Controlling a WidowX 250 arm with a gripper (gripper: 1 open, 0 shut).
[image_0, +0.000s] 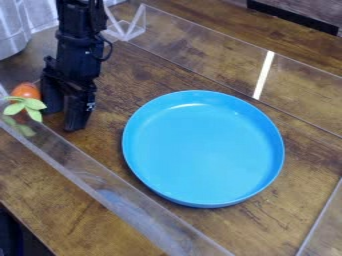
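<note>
At the left, a black robot arm reaches down to its gripper (60, 108), which is low over the wooden table beside an orange carrot (26, 91) with pale green leaves. The carrot is partly hidden at the gripper's left, against the clear wall near the left edge. The dark fingers blend together, and whether anything is between them is hard to see. A large blue plate (202, 148) lies to the right of the gripper.
Clear plastic walls (128, 205) border the work area, one running diagonally along the lower left. A white object (14, 25) stands at the top left. Bare wood lies behind and right of the plate.
</note>
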